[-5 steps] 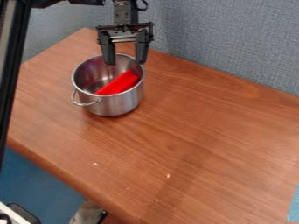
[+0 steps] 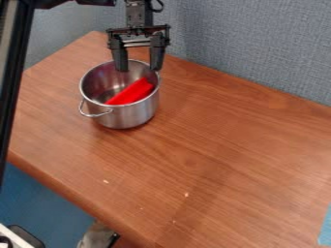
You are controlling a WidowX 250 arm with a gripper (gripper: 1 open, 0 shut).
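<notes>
A steel pot with a wire handle sits on the wooden table toward the back left. Inside it lies a red elongated object. My black gripper is over the pot's back part, its two fingers apart and pointing down near the rim, with nothing visible between them.
The wooden table is bare across its middle and right. Grey-blue padded walls stand behind it. A dark arm or frame piece runs down the left edge of the view.
</notes>
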